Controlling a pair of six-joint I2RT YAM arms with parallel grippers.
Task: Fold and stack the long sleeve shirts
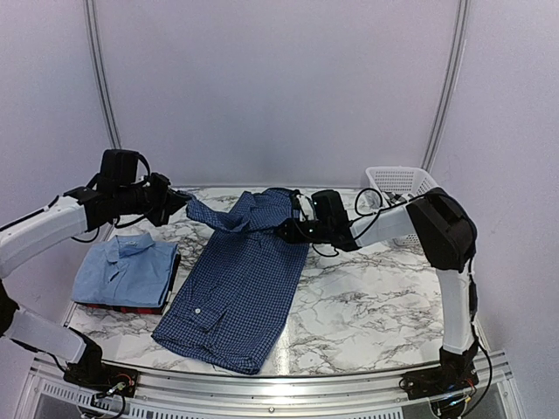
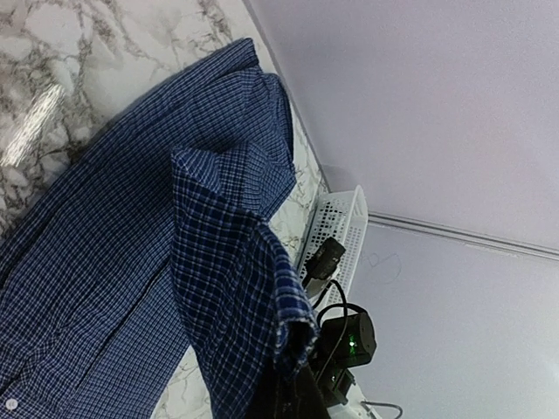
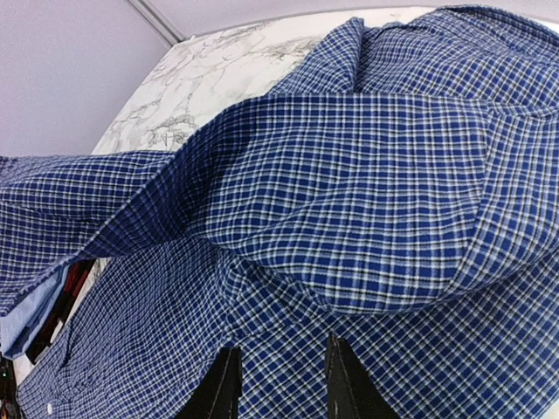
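A navy checked long sleeve shirt [image 1: 236, 288] lies spread over the middle of the table, its lower hem toward the front. My left gripper [image 1: 185, 197] is shut on the end of one sleeve [image 2: 236, 297], holding it up off the table at the left; the sleeve hangs between there and the shirt's upper part. At the shirt's right upper side, my right gripper [image 1: 284, 230] is down at the cloth. In the right wrist view its fingers [image 3: 229, 382] stand a little apart with shirt fabric between them, and the raised sleeve crosses in front of them.
To the left sits a folded light blue shirt [image 1: 127, 269] on a stack with dark and red cloth beneath. A white basket [image 1: 402, 181] stands at the back right, partly behind my right arm. Bare marble table [image 1: 367, 305] lies free at the right.
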